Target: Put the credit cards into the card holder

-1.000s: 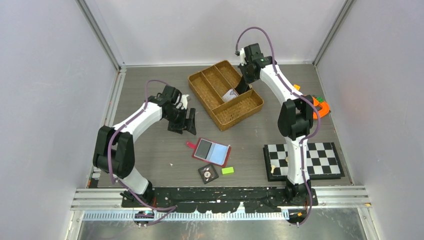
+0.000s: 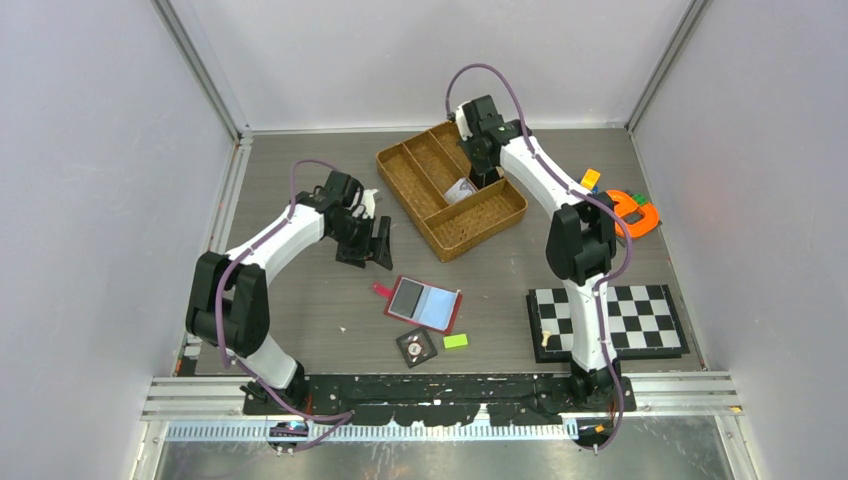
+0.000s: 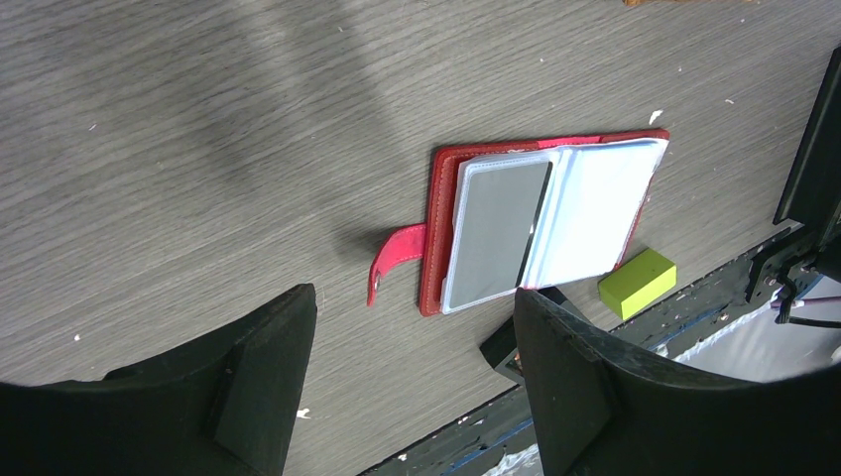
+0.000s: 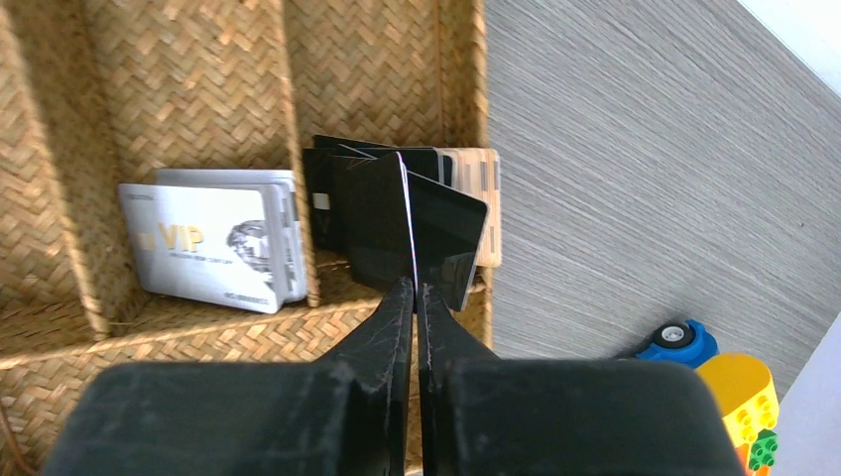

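Note:
The red card holder (image 3: 433, 228) lies open on the table, grey and clear sleeves showing. My left gripper hangs open above the table left of it, empty. In the wicker tray (image 2: 455, 240), white VIP cards (image 4: 198, 243) sit in one compartment and several dark cards (image 4: 446, 233) with a wood-patterned one in the neighbouring compartment. My right gripper is shut over the latter, on a black card (image 4: 377, 213) whose pale edge runs up from the fingertips.
A black square object (image 2: 416, 346) and yellow-green block (image 2: 455, 341) lie near the front. A chessboard (image 2: 640, 320) is front right, toys (image 2: 635, 215) back right. Bare table lies behind the holder.
My right gripper and arm have shifted left over the tray, and slightly toward the front. The left arm and the holder have not moved.

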